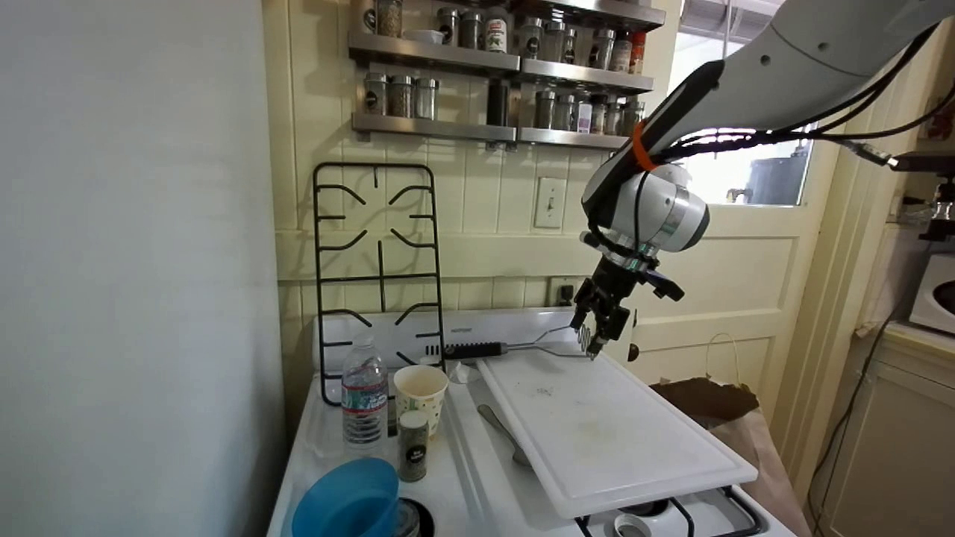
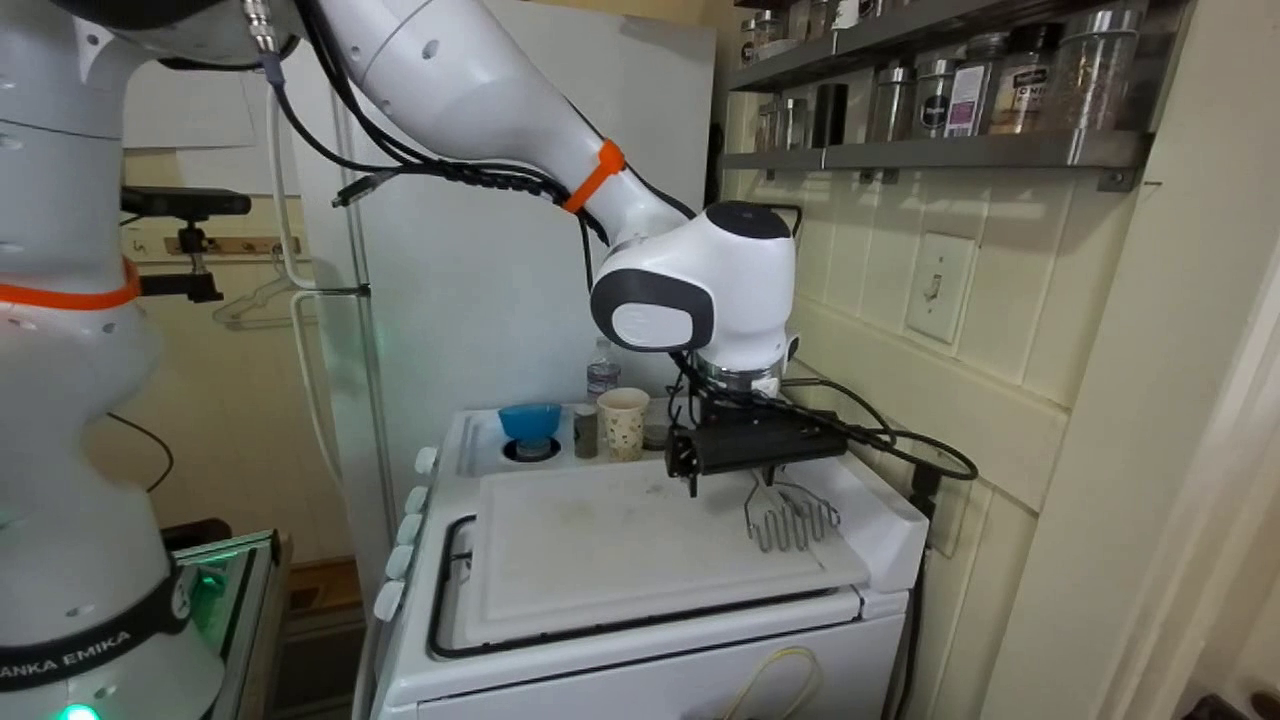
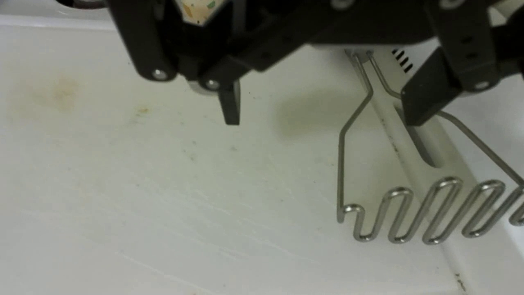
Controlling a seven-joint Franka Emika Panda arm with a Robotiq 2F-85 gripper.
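Observation:
A potato masher with a black handle (image 1: 472, 350) and a bent-wire head (image 2: 792, 523) lies at the back of the stove, its wire end over the white cutting board (image 1: 618, 438). My gripper is open above the board's back edge, near the masher's wire arms. In the wrist view the right finger overlaps one wire arm (image 3: 342, 162) side of the masher, while the left finger (image 3: 231, 104) is over bare board. Nothing is held between them. The wrist view does not show the masher's handle.
A water bottle (image 1: 365, 398), paper cup (image 1: 421, 394), spice jar (image 1: 412, 446) and blue bowl (image 1: 347, 501) crowd the stove's left side. A spoon (image 1: 506, 434) lies beside the board. An upright burner grate (image 1: 380, 279) leans on the wall. Most of the board is clear.

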